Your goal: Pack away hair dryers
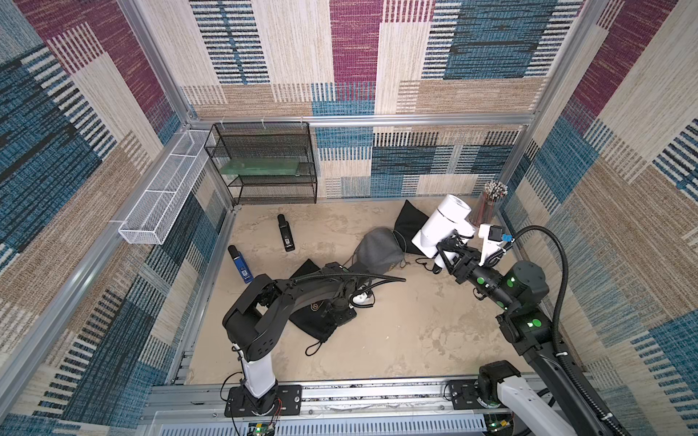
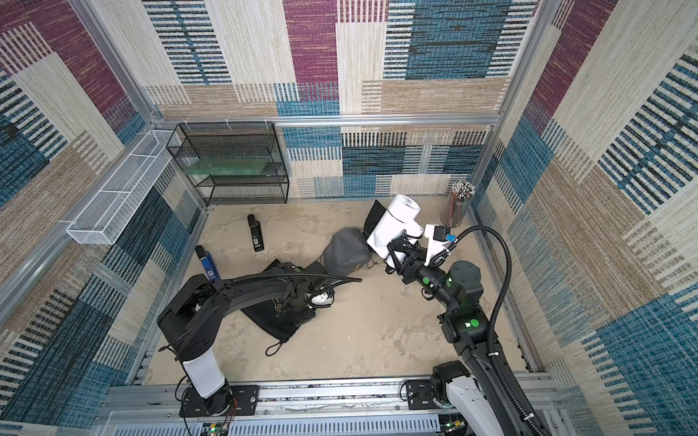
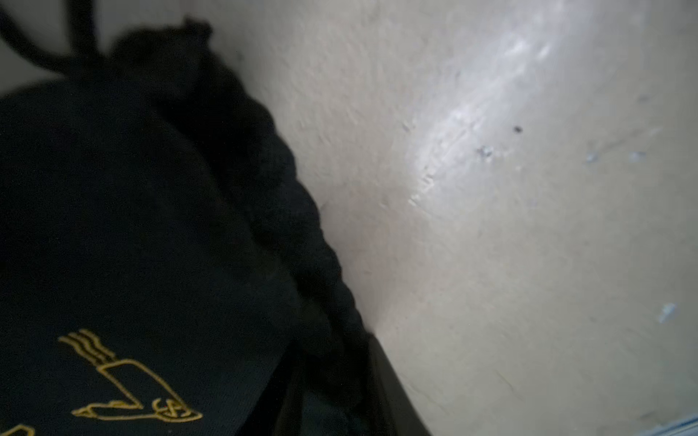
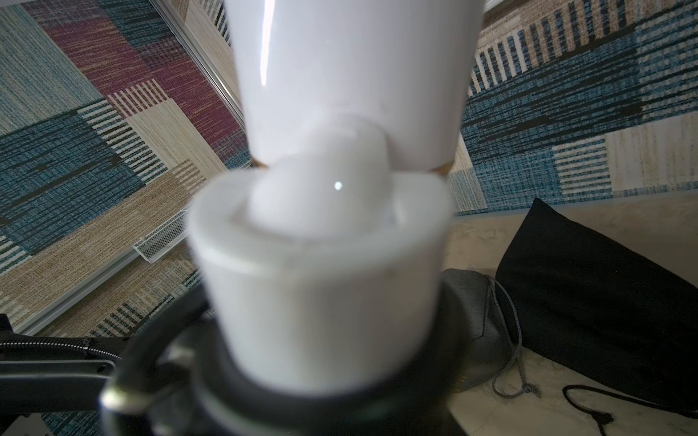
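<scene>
A white hair dryer (image 1: 445,218) is held up at the right by my right gripper (image 1: 450,254); it fills the middle of the right wrist view, where the fingertips are hidden. My left gripper is down at a black drawstring bag (image 3: 145,218) with a gold hair-dryer print, its fingers at the gathered edge; whether it pinches the fabric is unclear. A grey bag (image 1: 378,247) lies in the middle, and another black bag (image 4: 596,290) lies at the back right, behind the white dryer.
A black device (image 1: 285,232) and a blue one (image 1: 241,265) lie at the left. A wire rack (image 1: 261,190) stands at the back left, a white basket (image 1: 160,196) hangs on the side, and a container of sticks (image 1: 485,207) is at the back right. The front right floor is clear.
</scene>
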